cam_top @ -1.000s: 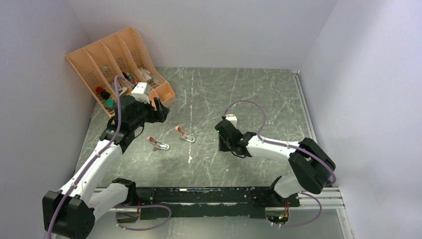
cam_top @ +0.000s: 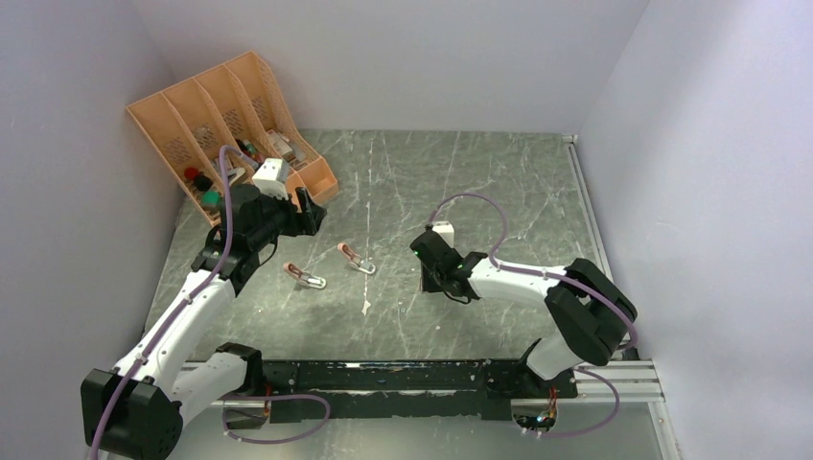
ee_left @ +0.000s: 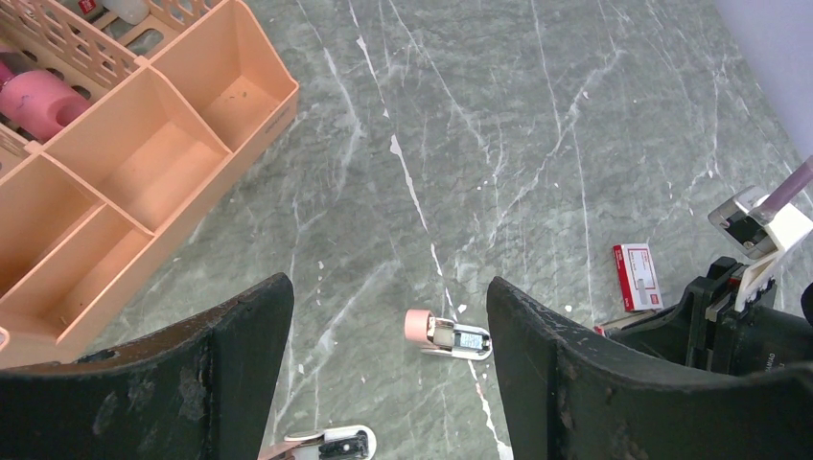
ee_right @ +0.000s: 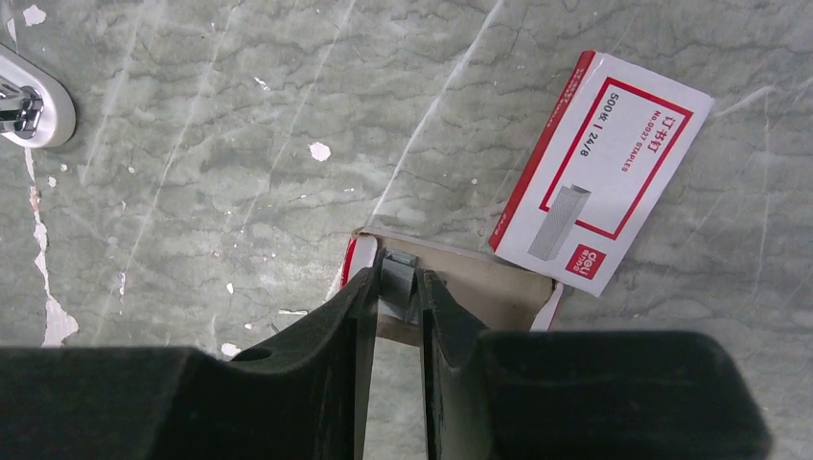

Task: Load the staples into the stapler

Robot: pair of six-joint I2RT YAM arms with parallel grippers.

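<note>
In the right wrist view, an open staple tray [ee_right: 489, 292] lies on the table with a grey strip of staples [ee_right: 398, 275] at its left end. My right gripper reaches down into it, one fingertip on each side of the strip. The gap is narrow; whether both fingers press on the strip is not clear. One small stapler [ee_left: 462, 337] with a pink end lies below my left gripper, which stands open and empty above the table. A second stapler [ee_left: 337, 445] is partly cut off at the lower edge.
The red and white staple box cover [ee_right: 614, 168] lies against the tray's upper right side. An orange compartment rack [cam_top: 225, 120] with assorted items fills the back left. The back middle and right of the table are clear.
My right arm has shifted slightly to the left over the past second, its elbow most visibly. The left arm and both staplers are unmoved.
</note>
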